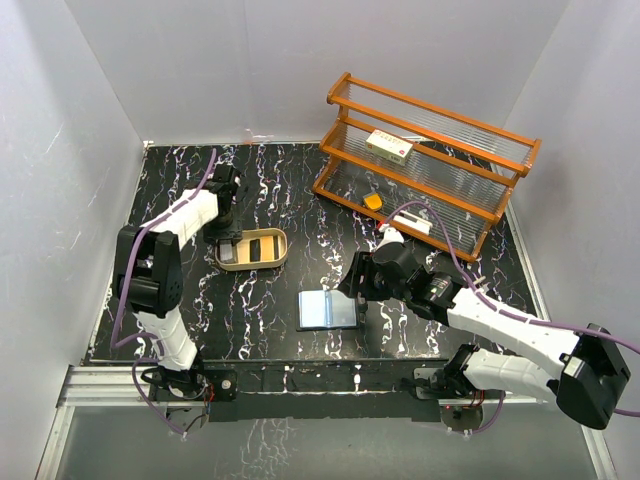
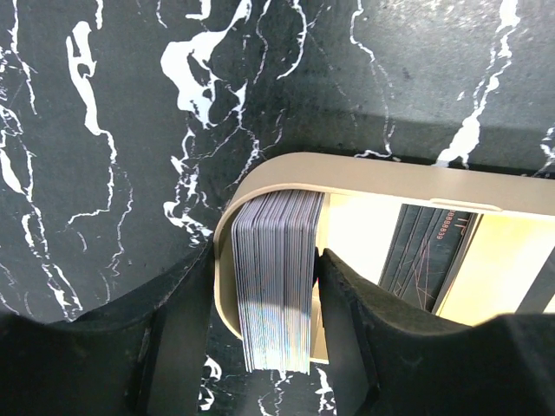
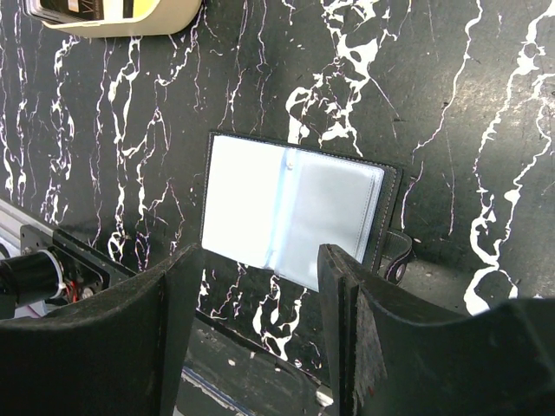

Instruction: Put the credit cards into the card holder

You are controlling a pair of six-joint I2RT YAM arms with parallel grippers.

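My left gripper is shut on the end of a beige tray point(image 1: 268, 262), around a stack of grey cards point(image 2: 274, 225) in its left compartment; dark cards point(image 2: 419, 247) stand in another compartment. The open card holder point(image 3: 329, 217), with clear sleeves and a black edge, lies flat at the front middle of the table point(image 1: 328, 309). My right gripper hangs above and behind its right side, open, with nothing between its fingers.
A wooden rack point(image 1: 430, 150) with a white box point(image 1: 389, 148) and a small yellow item point(image 1: 372, 200) fills the back right. The table between tray and holder is clear.
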